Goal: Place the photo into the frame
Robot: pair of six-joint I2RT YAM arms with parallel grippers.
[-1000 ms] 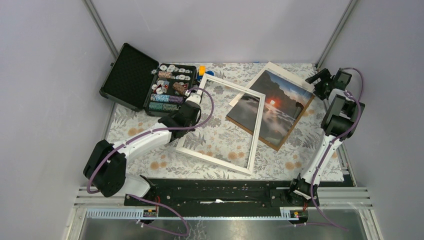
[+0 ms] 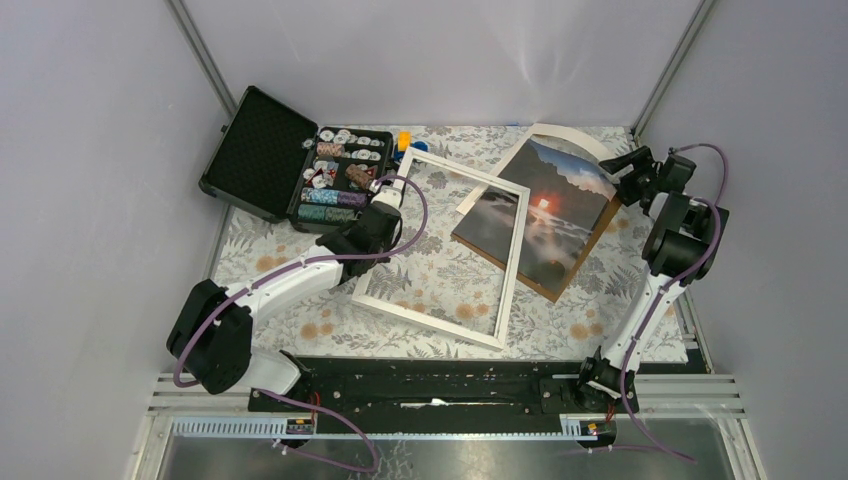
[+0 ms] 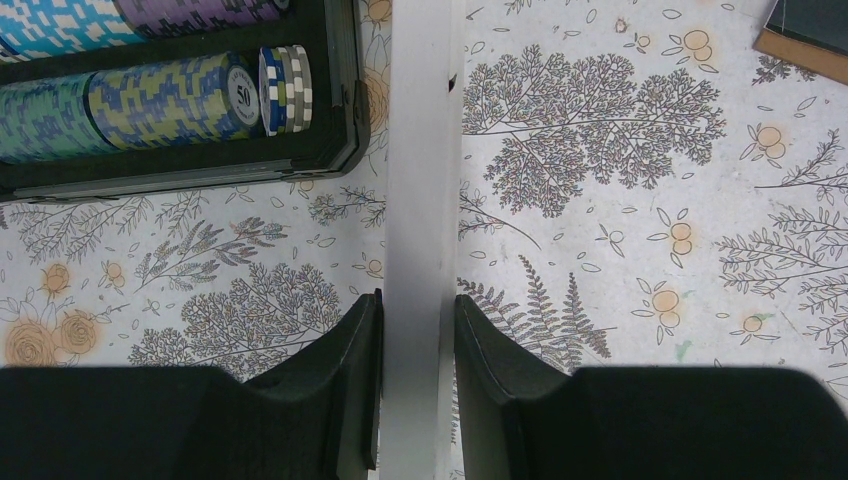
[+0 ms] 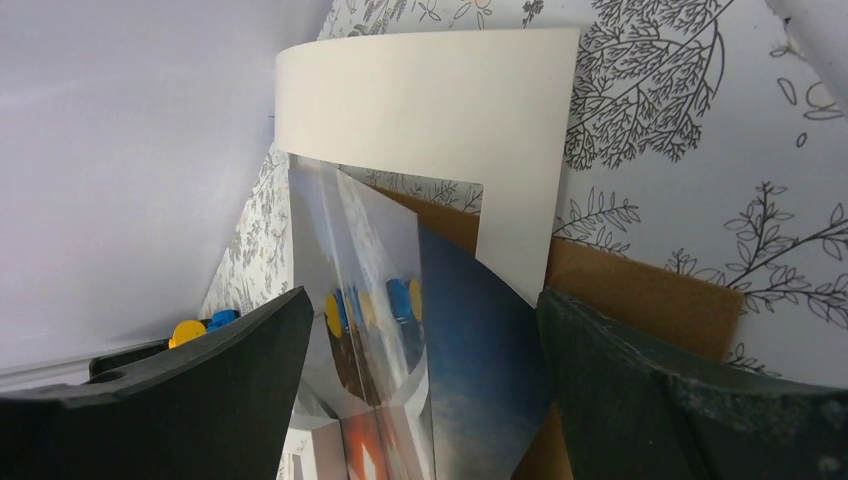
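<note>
A white frame (image 2: 430,322) lies on the patterned cloth, its right side overlapping the photo's lower-left part. My left gripper is shut on the frame's left bar (image 3: 422,150), a finger on each side. At the far right, the sunset photo (image 2: 562,185) rests on a brown backing board (image 2: 541,290). A cream mat border (image 2: 575,137) surrounds part of it, its strip bowed upward near the right corner (image 4: 430,100). My right gripper stands open around that corner. Between its fingers appear the photo's blue edge (image 4: 480,340) and a shiny reflecting surface (image 4: 370,300).
An open black case (image 2: 335,222) of poker chips stands at the back left, close to the frame. Beside it lies a small yellow and blue object (image 2: 404,142). Walls close in behind and on the right, near my right arm. Cloth is bare at the front right.
My right gripper has moved slightly left and toward the front, against the stack's right corner. The mat strip there, flat before, now bows upward. My left arm and the frame stay still.
</note>
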